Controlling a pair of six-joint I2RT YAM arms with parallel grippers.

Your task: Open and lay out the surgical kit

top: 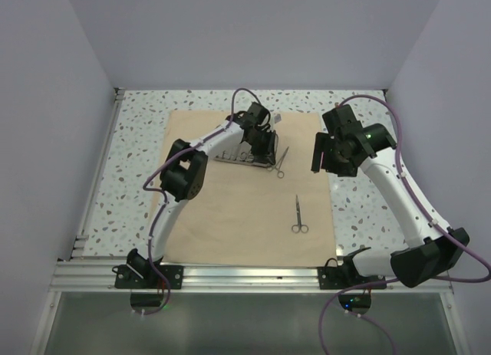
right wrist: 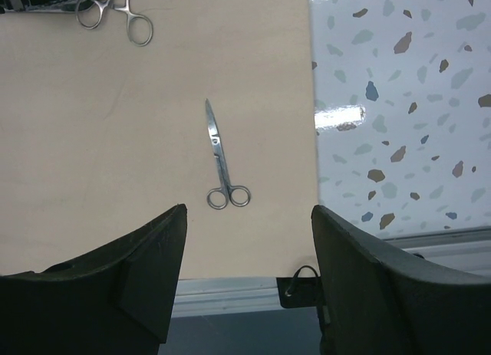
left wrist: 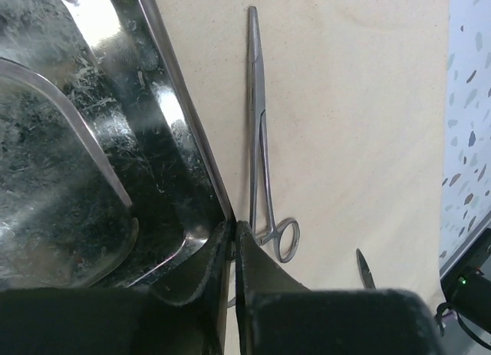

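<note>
A metal tray (top: pixel 230 159) holding instruments lies at the back of the beige cloth; its rim (left wrist: pixel 186 102) crosses the left wrist view. Just right of it on the cloth lies a hemostat (left wrist: pixel 259 117), one ring partly hidden by my left gripper's fingers. My left gripper is low at the tray's right corner, its fingertips close together beside the rim and rings; whether anything is between them is unclear. Scissors (right wrist: pixel 219 156) lie alone on the cloth, front right. My right gripper is open and empty, raised near the cloth's right edge.
The beige cloth (top: pixel 230 225) is bare at front left and centre. Speckled tabletop (top: pixel 368 202) shows on both sides. A metal rail (top: pixel 245 278) runs along the front edge, and the left arm crosses the cloth's left side.
</note>
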